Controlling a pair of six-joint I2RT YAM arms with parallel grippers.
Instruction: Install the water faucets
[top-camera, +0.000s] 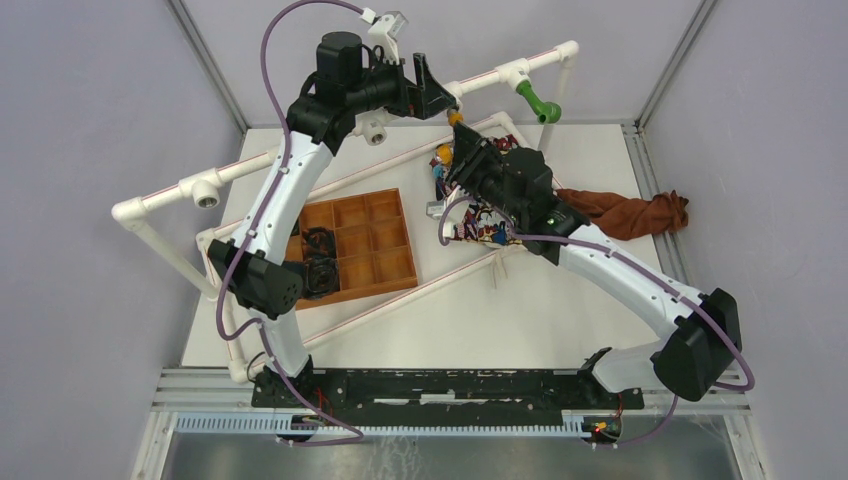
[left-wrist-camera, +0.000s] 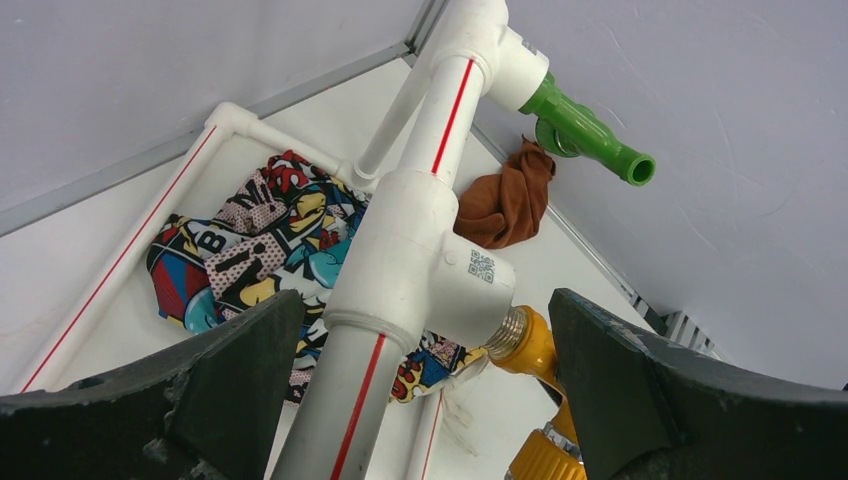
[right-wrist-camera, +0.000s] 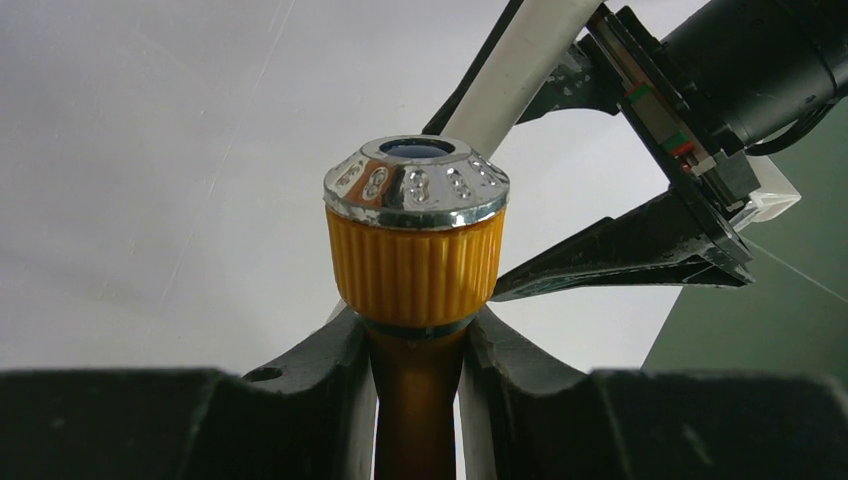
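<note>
A yellow faucet (left-wrist-camera: 530, 350) has its threaded metal end at the mouth of a white tee socket (left-wrist-camera: 470, 290) on the upper pipe; whether it sits inside is unclear. My right gripper (top-camera: 460, 150) is shut on the faucet's body, below its knurled, chrome-capped knob (right-wrist-camera: 415, 260). My left gripper (top-camera: 430, 95) stands open around the upper pipe beside that tee, its dark fingers either side in the left wrist view. A green faucet (left-wrist-camera: 590, 135) sits in the tee further right along the pipe.
Empty white tees (top-camera: 205, 190) line the pipe to the left. Below lie an orange compartment box (top-camera: 370, 240) with dark coils, a patterned cloth (left-wrist-camera: 260, 240), a brown cloth (top-camera: 630, 212) and lower pipes. The white board's front is mostly clear.
</note>
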